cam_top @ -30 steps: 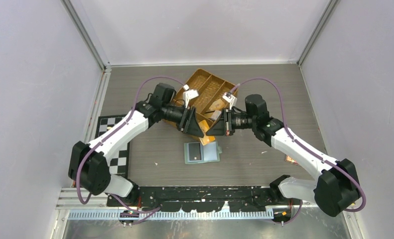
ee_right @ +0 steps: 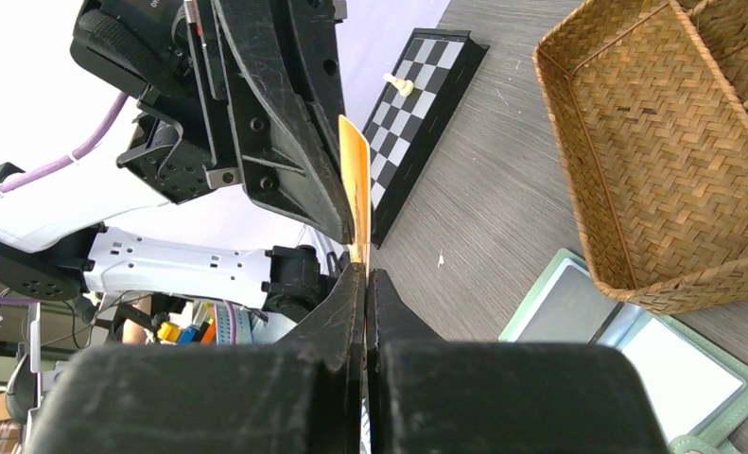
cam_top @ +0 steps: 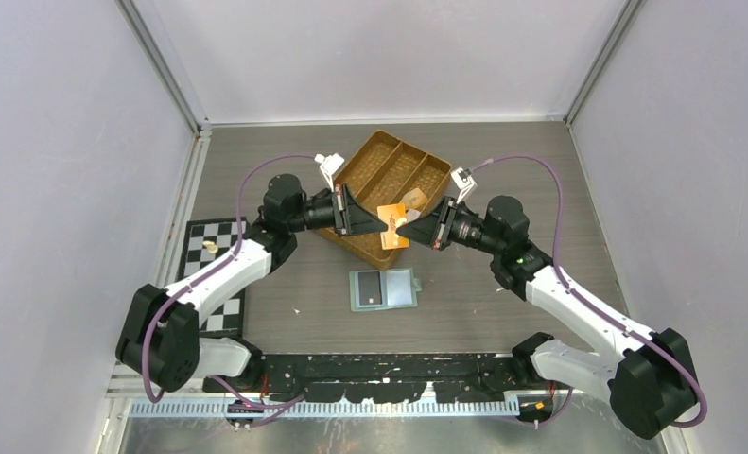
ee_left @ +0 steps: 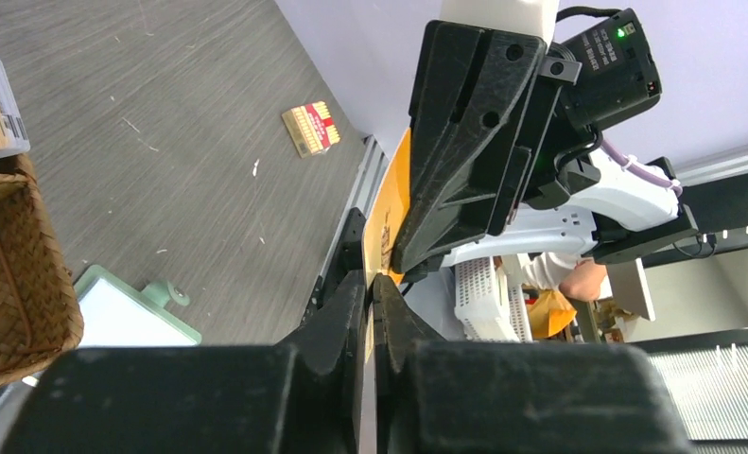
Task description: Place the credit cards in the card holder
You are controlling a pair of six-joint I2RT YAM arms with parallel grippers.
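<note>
An orange card (cam_top: 391, 225) is roughly flat between my two grippers above the brown woven basket (cam_top: 370, 165). My right gripper (cam_top: 400, 230) is shut on it, as the right wrist view (ee_right: 366, 284) also shows. My left gripper (cam_top: 381, 228) is at the card's other side; in the left wrist view (ee_left: 370, 288) its fingertips are at the card's edge, and whether they grip it is unclear. The card holder (cam_top: 383, 289) lies open on the table in front of the basket.
A chessboard (cam_top: 217, 274) lies at the left, partly under my left arm. A small patterned box (ee_left: 308, 128) lies on the table in the left wrist view. The table's right side is mostly clear.
</note>
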